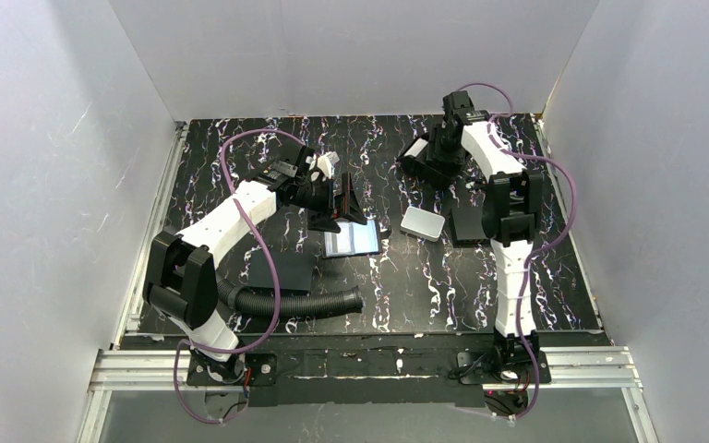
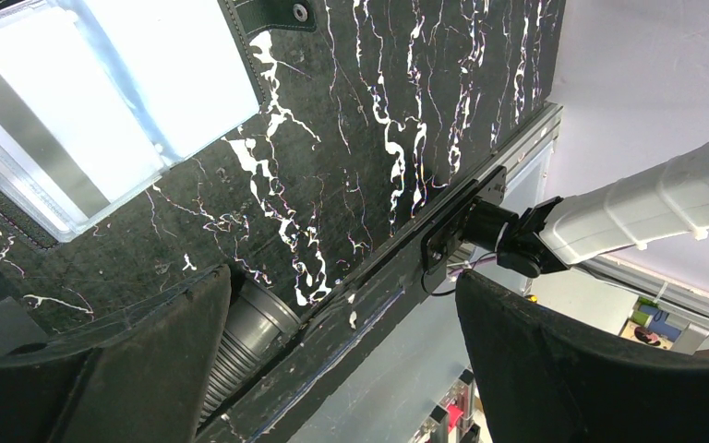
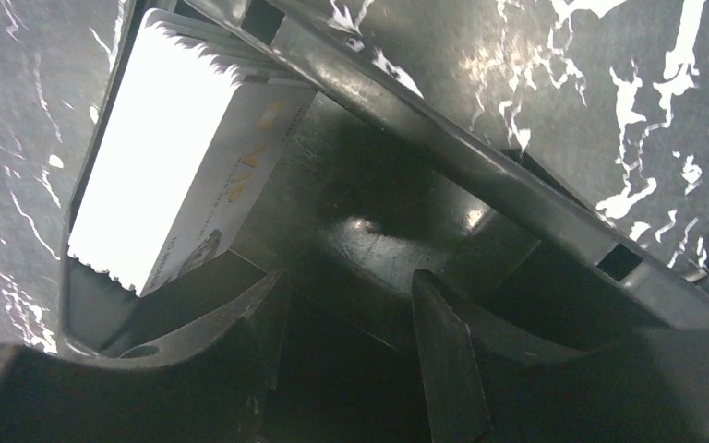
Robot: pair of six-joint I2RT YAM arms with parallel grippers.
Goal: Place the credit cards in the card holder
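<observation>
The card holder [image 1: 367, 238] lies unfolded on the table with clear pockets facing up; its dark edge and snap strap [image 2: 279, 13] show in the left wrist view. Above its far side my left gripper [image 1: 345, 205] is open, nothing between its wide fingers. A stack of white and silver cards [image 3: 175, 148] leans at the left end of a black box [image 3: 388, 249] at the back right. My right gripper reaches over that box, fingers apart, no card between them. The cards stand to the left of its fingers.
A white case [image 1: 423, 223] and a dark case [image 1: 468, 226] stand right of the holder. At the front left lie a dark flat box [image 1: 282, 271] and a ribbed black hose [image 1: 305, 304]. The front right of the table is clear.
</observation>
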